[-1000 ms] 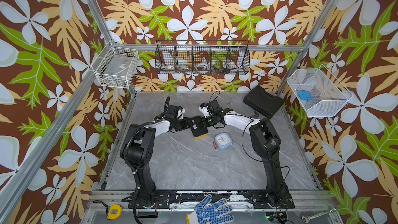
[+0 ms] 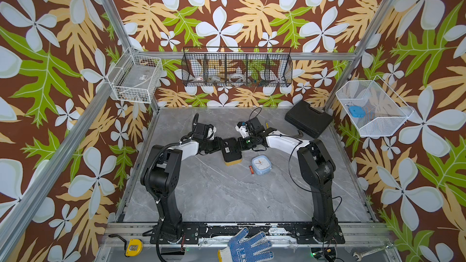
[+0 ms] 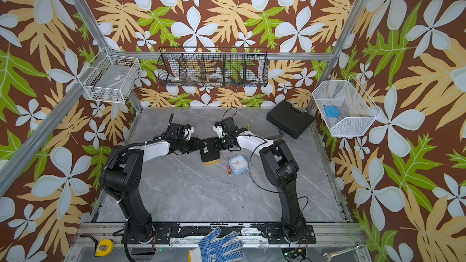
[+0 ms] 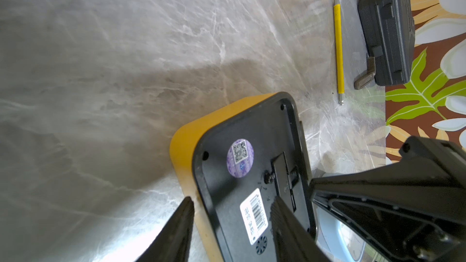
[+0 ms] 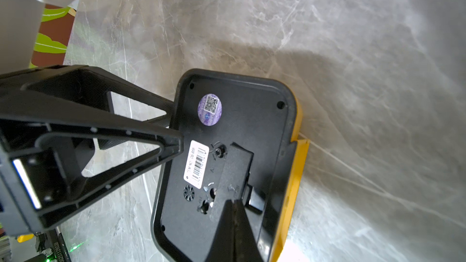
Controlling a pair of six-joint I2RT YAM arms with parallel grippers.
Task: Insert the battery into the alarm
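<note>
A yellow-sided alarm [image 4: 223, 165] lies black back up between my grippers, its battery cover [image 5: 233, 174] visible. My left gripper is part open, its fingertips at the near edge and over the back, apart from each other; whether they touch is unclear. My right gripper is shut, nothing visible between its fingers, its tips over the back by the cover. A small red battery-like object [image 2: 252, 169] lies beside a light blue square clock [image 2: 262, 165], front right of the alarm.
A black case [image 2: 308, 118] lies at the back right with a yellow-handled tool [image 4: 338, 43] nearby. Wire baskets [image 2: 237, 68] hang on the walls. The front and left of the table are mostly clear.
My right arm has moved slightly right over the last second, and the alarm has shifted slightly left and toward the front. The fingers of my right gripper closed at the alarm's battery cover but did not catch hold of it. The left arm looks nearly unchanged.
</note>
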